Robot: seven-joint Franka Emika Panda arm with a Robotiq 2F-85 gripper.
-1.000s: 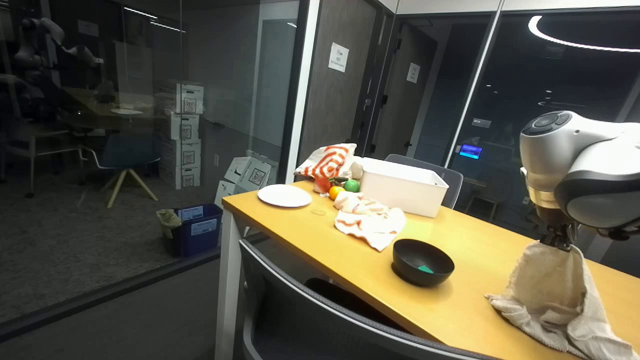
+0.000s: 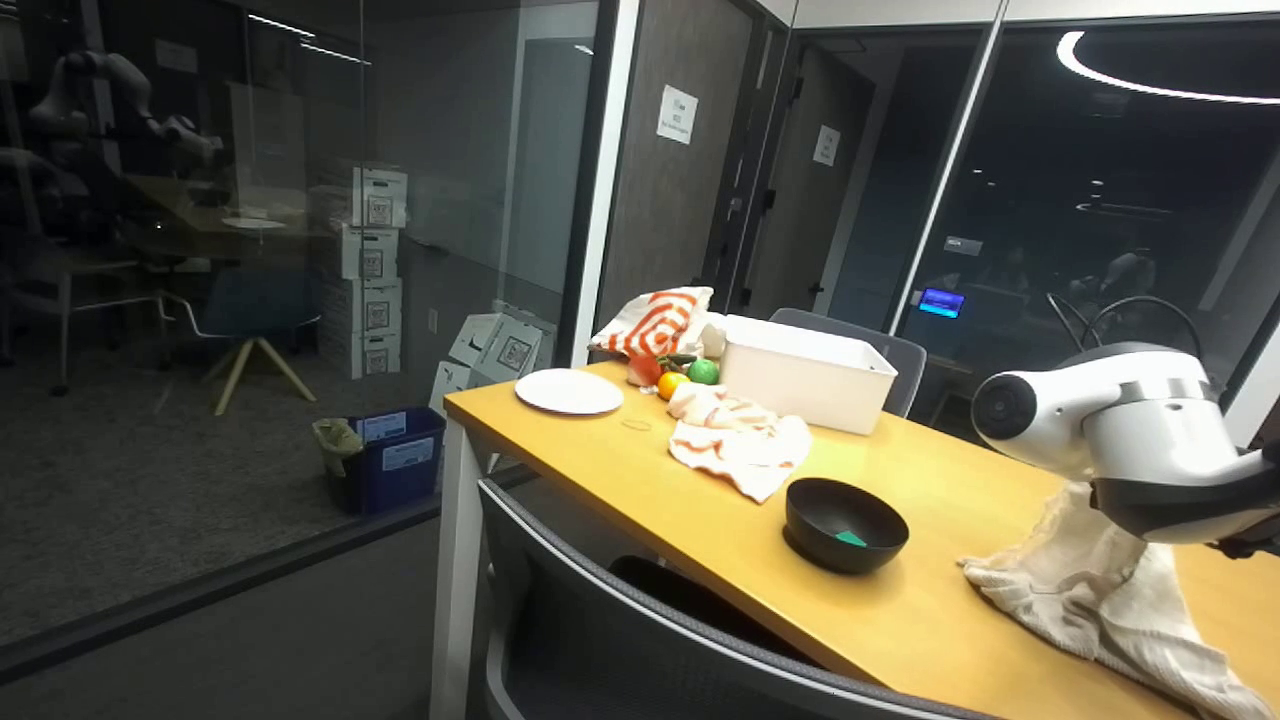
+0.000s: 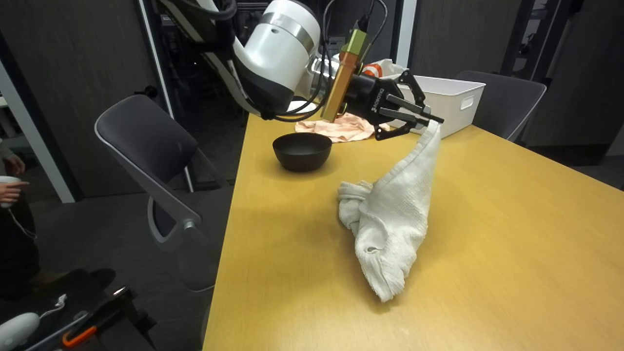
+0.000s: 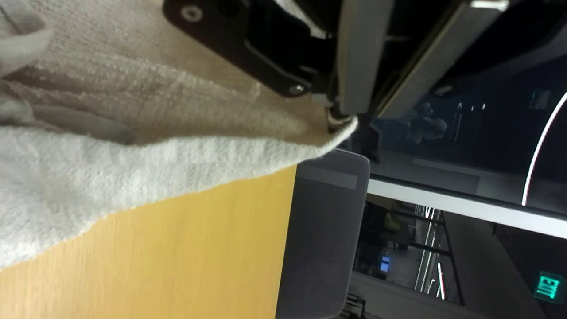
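Note:
A cream towel (image 3: 398,204) hangs by one corner from my gripper (image 3: 436,120), its lower part bunched on the table. In exterior view 2 the fingers are shut on that corner, pointing sideways above the table. The wrist view shows the towel (image 4: 159,165) stretching from the left up to the fingertips, its thin edge caught between them. Exterior view 1 has the towel (image 2: 1092,588) at the right, partly behind the arm, which hides the gripper there.
A black bowl (image 2: 828,510) with something green inside stands near the table edge. Beyond are an orange-and-white cloth (image 2: 738,438), a white bin (image 2: 792,378), a white plate (image 2: 570,391) and toy produce (image 2: 672,384). In exterior view 2, the table's right side (image 3: 526,234) is clear.
The wrist has swung from pointing down over the towel to lying sideways. The towel's held part has shifted with it, while its lower folds have moved slightly on the table.

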